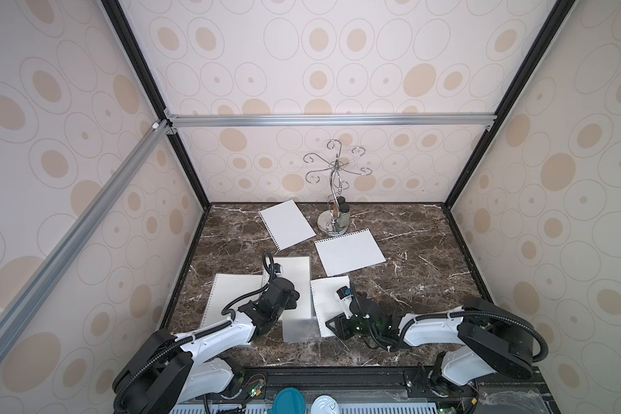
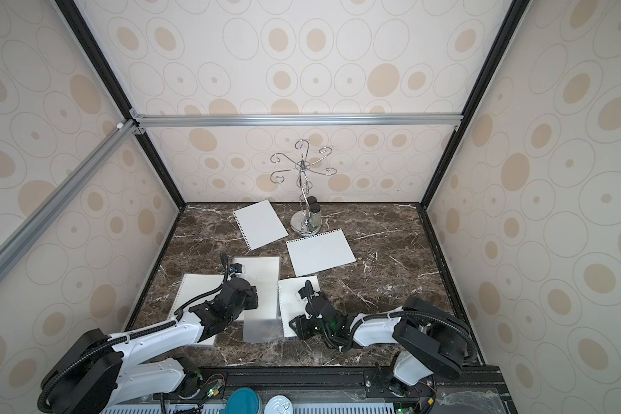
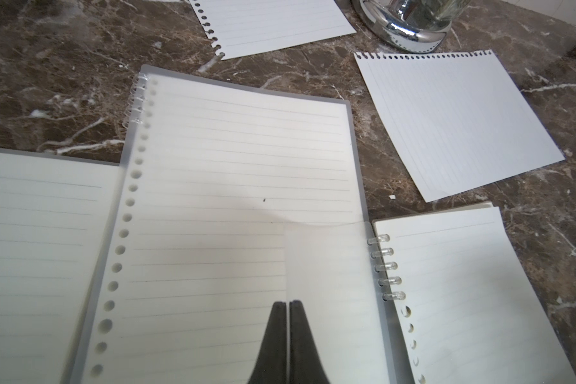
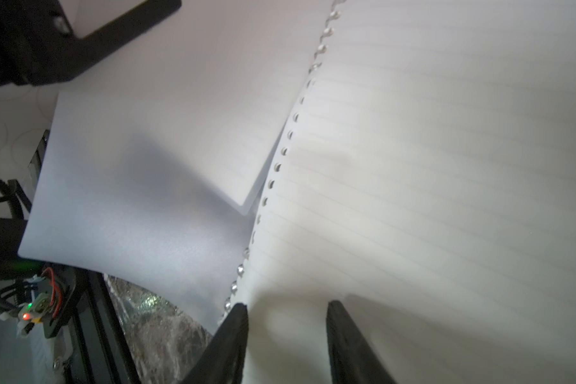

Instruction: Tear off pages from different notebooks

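Note:
An open ring-bound notebook (image 3: pixel 236 147) with lined pages lies in the middle; its left-edge holes show in the left wrist view. My left gripper is over its page, fingers together, with the edge of a clear plastic cover between them. To its right lies a smaller lined notebook (image 4: pixel 428 160), rings and holes along its left side. Low over that notebook's page, near the holed edge, is my right gripper, fingertips apart, no paper visibly gripped. Two loose sheets with ragged holes, one upright-ish (image 1: pixel 287 224) and one slanted (image 1: pixel 350 252), rest farther back.
Another lined notebook (image 3: pixel 32 211) lies at the left, beside the middle one. A chrome stand (image 1: pixel 333 219) with small dark-lidded jars stands at the back. Bare marble table (image 1: pixel 421 269) is free at the right.

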